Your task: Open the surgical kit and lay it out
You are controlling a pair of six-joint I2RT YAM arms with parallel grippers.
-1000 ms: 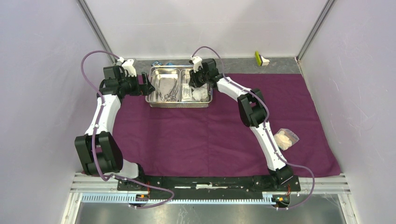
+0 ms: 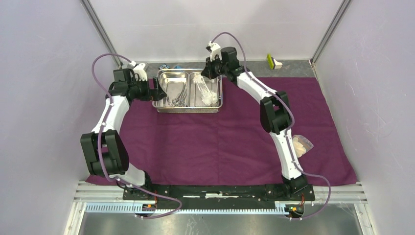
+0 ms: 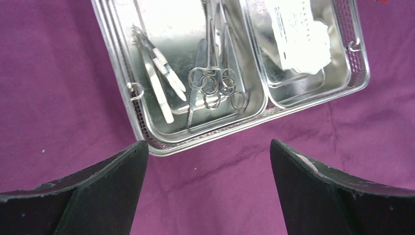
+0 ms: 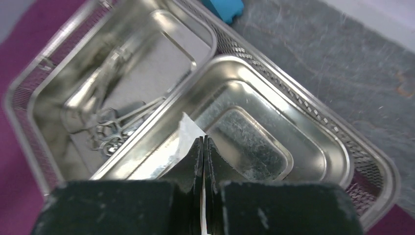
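The steel two-compartment tray point(image 2: 188, 110) sits at the back of the purple cloth. Its left compartment holds scissor-like instruments point(image 3: 210, 81), a scalpel handle point(image 3: 161, 63) and tweezers point(image 3: 159, 93). In the right compartment is a white packet point(image 3: 301, 44) with crumpled white material. My right gripper is shut above that compartment, pinching a white strip, apparently the packet's end, which is lifted. My left gripper is open at the tray's left end, nothing between its fingers.
A bag with beige contents point(image 2: 299, 146) lies at right. A green-yellow block point(image 2: 271, 61) and blue items point(image 2: 164, 66) rest on the grey back strip. The cloth's front and middle are clear.
My right gripper has moved up toward the back, and the white packet in the right compartment is drawn up with it into a slanted strip. The left arm has shifted very slightly.
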